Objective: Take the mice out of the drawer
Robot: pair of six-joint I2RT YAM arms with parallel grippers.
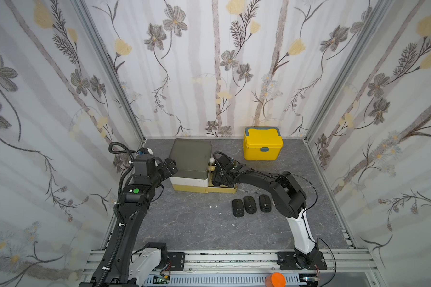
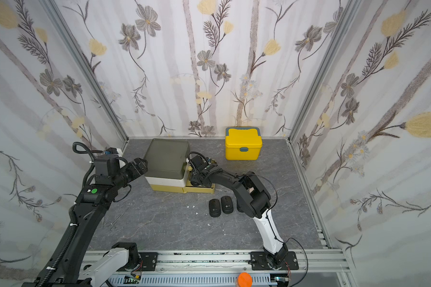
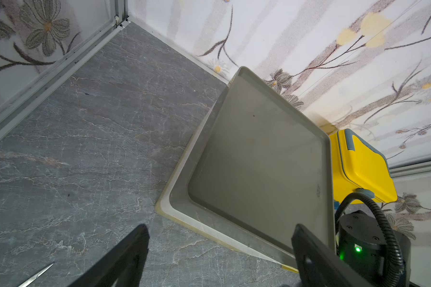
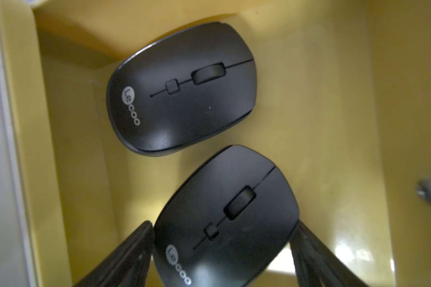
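Inside the yellow drawer [image 4: 340,119], a black mouse [image 4: 182,91] lies near one wall, and a second black mouse [image 4: 229,215] lies angled beside it. My right gripper reaches down into the drawer, its fingers spread on either side of that second mouse and close to its edges. In the top left view, several black mice rest on the table in front of the drawer, among them a left one [image 1: 238,208], a middle one [image 1: 250,204] and a right one [image 1: 265,203]. My left gripper stands open with nothing between its fingers, beside the drawer cabinet [image 3: 268,157].
A yellow box [image 1: 263,145] with a grey-blue rim stands at the back right. The cabinet's grey lid [image 1: 191,155] is left of the open drawer. A small thin white object [image 3: 36,276] lies on the table by the left arm. The front table has three black mice on it.
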